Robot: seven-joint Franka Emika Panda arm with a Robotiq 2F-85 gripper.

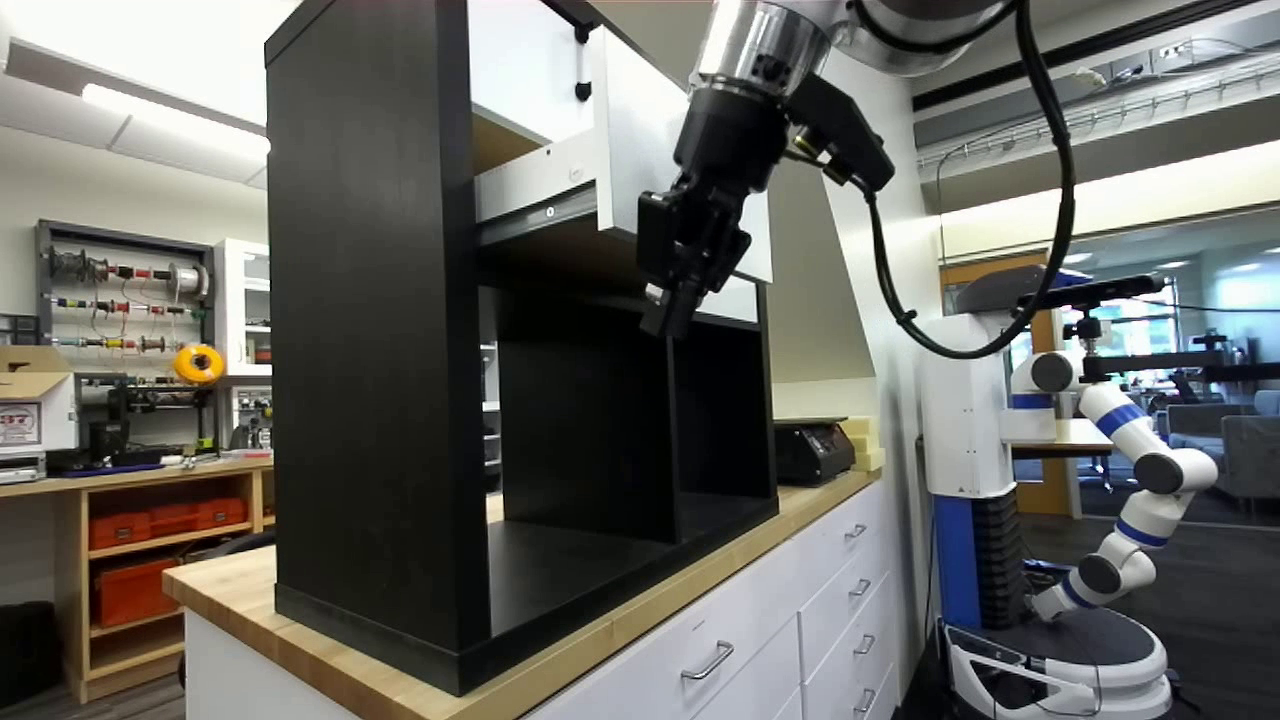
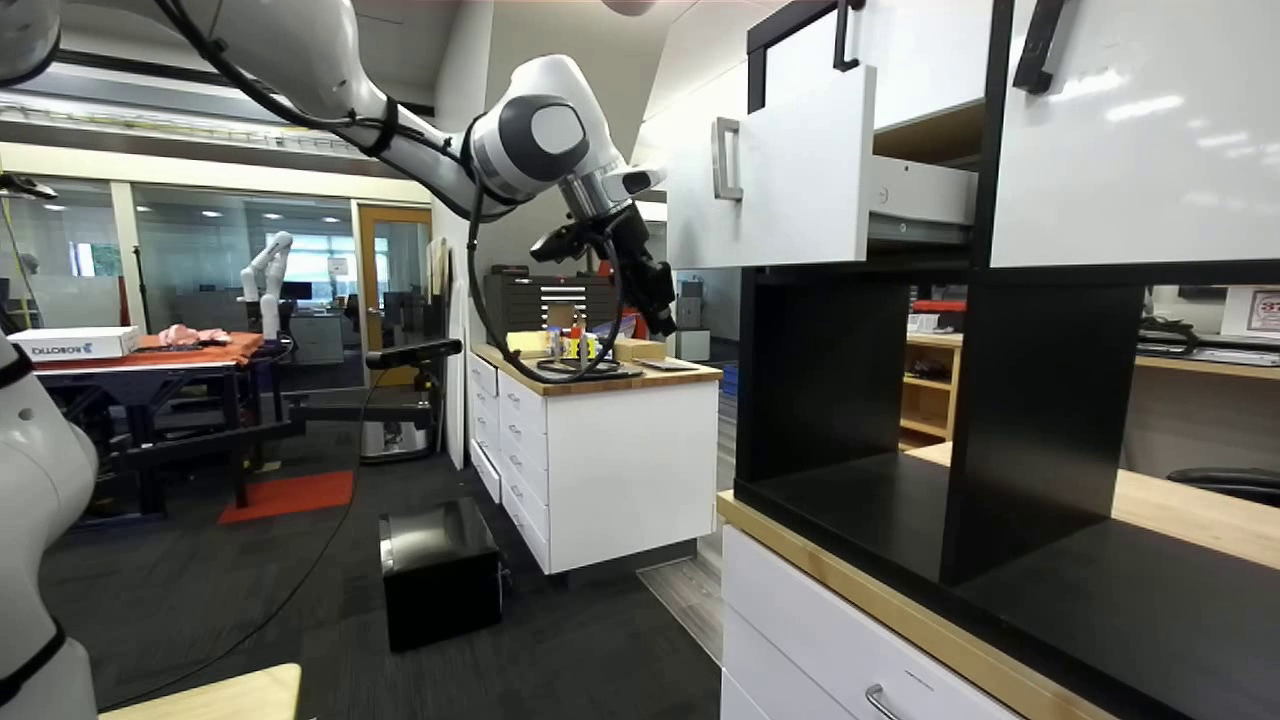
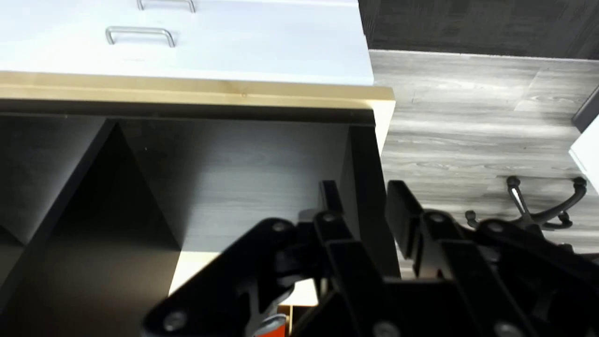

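A white-fronted drawer stands pulled out from the upper part of a black shelf unit. A metal handle is on its front face. My gripper points downward, and a gap shows between its two black fingers with nothing held there. In exterior view 2 the gripper appears left of the drawer front and lower than its bottom edge. From exterior view 1 the gripper overlaps the drawer's front; whether they touch is unclear. The drawer does not show in the wrist view.
Open, empty compartments lie below the drawer, split by a black divider. A wooden counter carries the unit above white drawers. A closed white door with a dark handle sits right of the open drawer. Floor space lies in front.
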